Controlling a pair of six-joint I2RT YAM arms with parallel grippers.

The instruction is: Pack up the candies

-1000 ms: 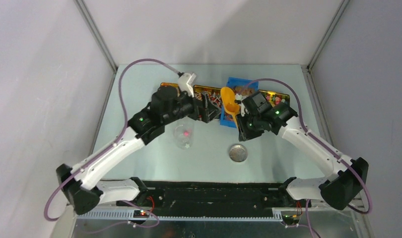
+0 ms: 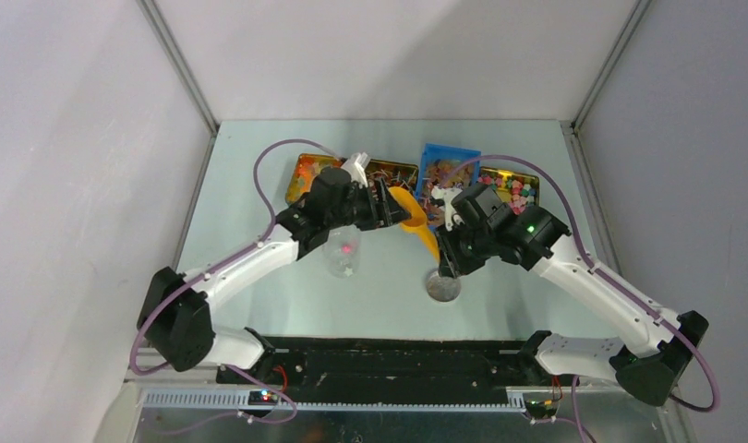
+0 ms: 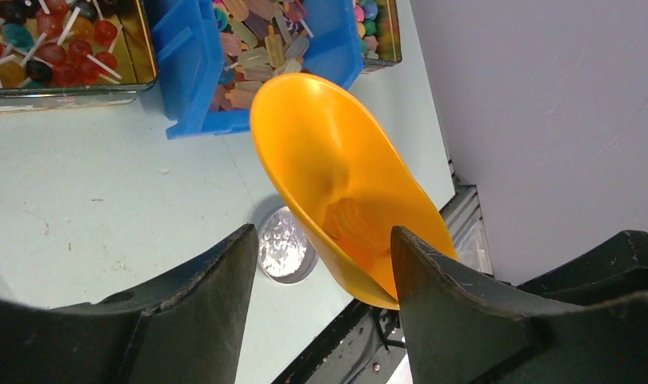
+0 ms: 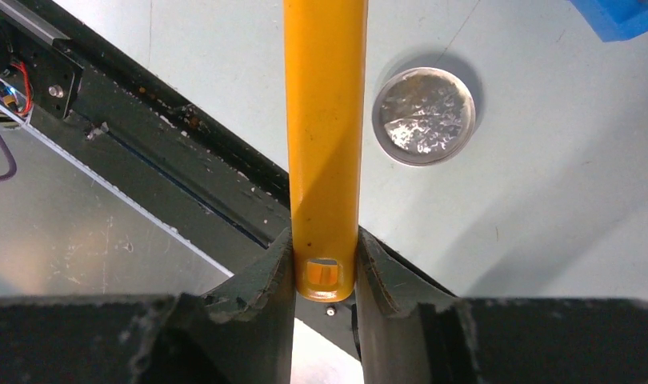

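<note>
A yellow scoop spans between my arms, its handle (image 4: 324,144) held upright in the right wrist view by my shut right gripper. In the left wrist view my left gripper stands part open at the scoop head's near rim; whether the fingers touch it is unclear. An orange translucent piece shows in the scoop. Behind are candies in a blue bin (image 3: 185,80), a tray of lollipops (image 3: 65,96) and a gold tray (image 2: 507,189). A clear container (image 2: 343,258) stands below my left arm.
A round metal dish (image 4: 423,116) lies on the table's front half below the scoop. Another candy tray (image 2: 306,175) is at the back left. The table's left and right sides are otherwise clear.
My left gripper has moved right and up to the scoop's head. The right gripper and scoop have shifted forward, toward the table's front, and slightly left.
</note>
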